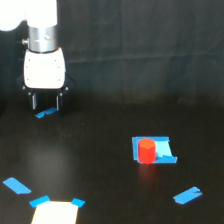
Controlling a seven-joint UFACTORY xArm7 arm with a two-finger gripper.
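A red cylinder [147, 151] stands upright on a blue-taped patch [165, 148] on the dark table, right of centre. The white robot gripper [45, 100] is at the upper left, pointing down with its fingers apart and nothing visible between them, well away from the cylinder.
Blue tape strips [16, 186] lie at the lower left, at the lower right and beneath the gripper. A pale cream square [55, 212] edged with blue tape sits at the bottom left. The middle of the dark table [100, 160] is clear.
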